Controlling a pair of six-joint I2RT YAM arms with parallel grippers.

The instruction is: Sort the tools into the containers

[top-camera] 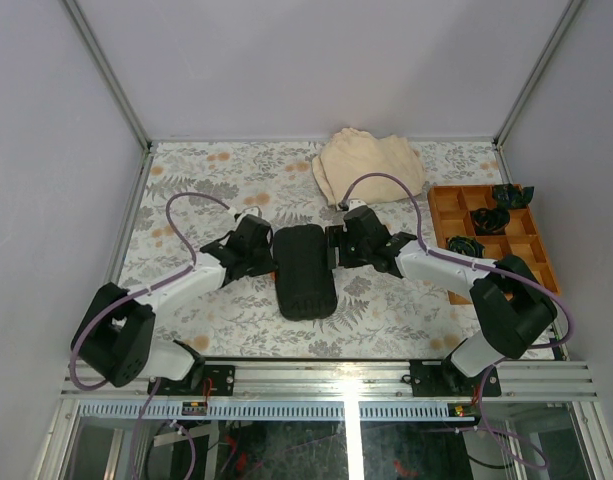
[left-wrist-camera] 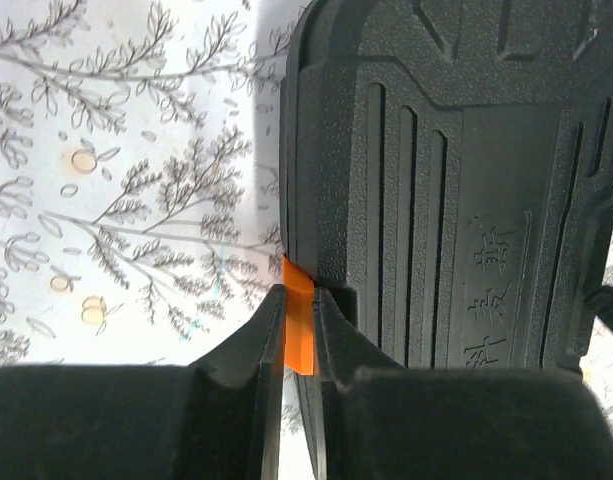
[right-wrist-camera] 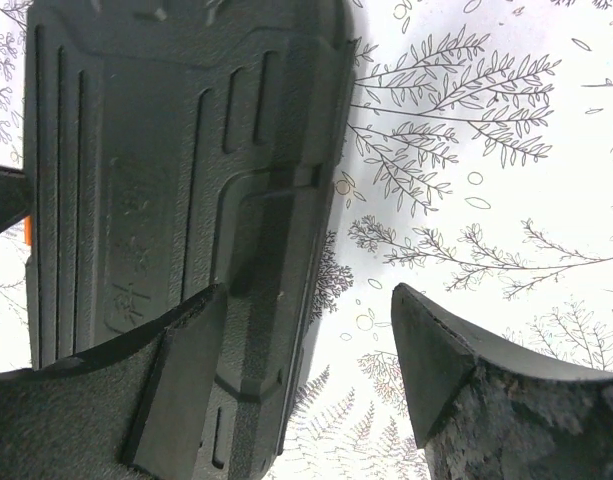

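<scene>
A closed black tool case (top-camera: 304,275) lies on the patterned cloth between my two arms. Its ribbed lid with raised lettering fills much of the left wrist view. On its left edge is an orange tab (left-wrist-camera: 299,320), and my left gripper is shut on it. At the opposite edge, my right gripper is part open: one finger (right-wrist-camera: 191,340) overlaps the case's right side in view, while the other is over bare cloth. Nothing is clamped between them. The case's contents are hidden.
An orange-brown compartment tray (top-camera: 441,215) stands at the right, with several dark items in it. Crumpled beige cloth (top-camera: 366,165) lies at the back. The patterned surface (top-camera: 201,325) is clear at front left and front right.
</scene>
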